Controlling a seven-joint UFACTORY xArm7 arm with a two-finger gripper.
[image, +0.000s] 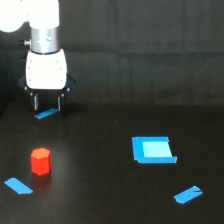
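Observation:
My gripper (47, 104) hangs from the white arm at the upper left, pointing down over the black table. Its two dark fingers stand apart, with nothing visible between them. Nearer the camera, a red block (40, 161) with a six-sided outline rests on the table, well clear of the gripper. To the right lies a light square (155, 149) framed by blue tape (138, 150), with nothing on it.
Strips of blue tape mark the table: one strip (47, 113) near the gripper, another strip (18, 186) at the front left, and a third strip (188, 194) at the front right. Bare table lies between the red block and the square. Dark curtain-like material (140, 55) closes off the back.

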